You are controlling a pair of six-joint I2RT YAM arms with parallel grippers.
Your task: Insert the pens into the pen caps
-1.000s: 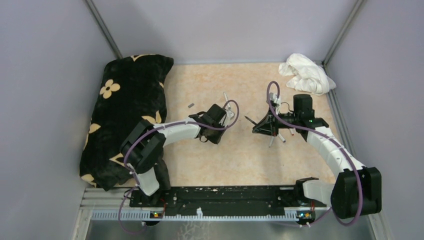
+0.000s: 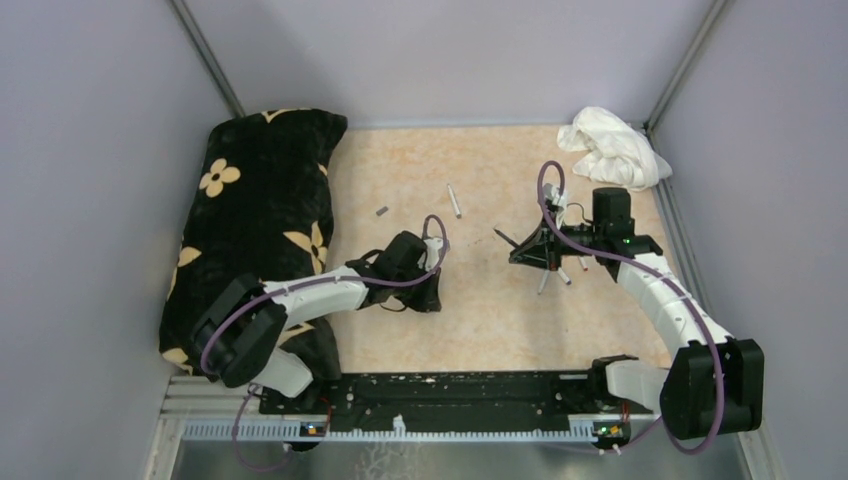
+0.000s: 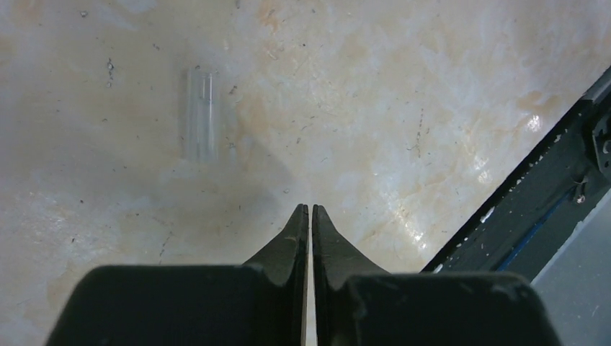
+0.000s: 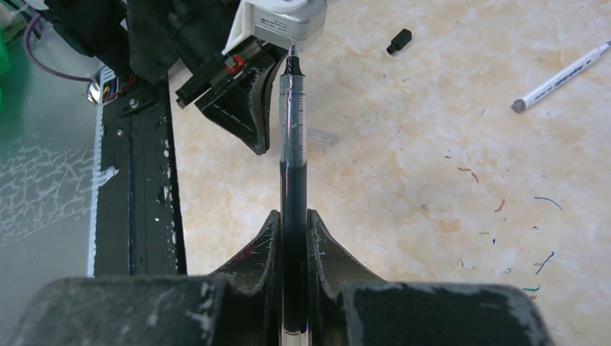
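My right gripper is shut on a dark pen [image 4: 293, 187], its uncapped tip pointing away from the gripper. My left gripper is shut, with nothing clearly visible between its fingertips, above the table. A clear cap [image 3: 202, 115] lies on the table ahead and left of those fingertips in the left wrist view. A small dark cap [image 4: 398, 41] and a white pen [image 4: 555, 81] lie farther back. Several more pens [image 2: 563, 276] lie under and near the right gripper in the top view.
A black floral cushion [image 2: 250, 180] fills the left side; a white cloth [image 2: 610, 150] sits at the back right. The tabletop [image 2: 480, 330] is clear at the front middle. Walls surround the back and sides.
My left gripper has moved toward the front and slightly left, uncovering the middle white pen. The right arm has shifted slightly right.
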